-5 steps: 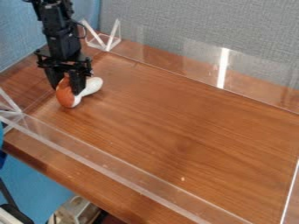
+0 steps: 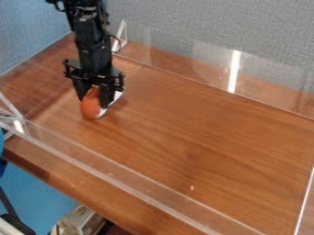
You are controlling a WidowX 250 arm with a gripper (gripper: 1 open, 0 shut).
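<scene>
My black gripper [image 2: 98, 92] is at the left part of the wooden table, shut on an orange and white object [image 2: 91, 107]. The orange end faces the viewer and hangs below the fingers. The white part is mostly hidden behind the gripper, showing at its right side.
Clear plastic walls edge the wooden tabletop [image 2: 203, 138], with white braces at the left corners. The middle and right of the table are clear. A blue floor and some items lie below the front left.
My gripper has moved right with the orange and white object, whose white part is now more hidden behind the fingers.
</scene>
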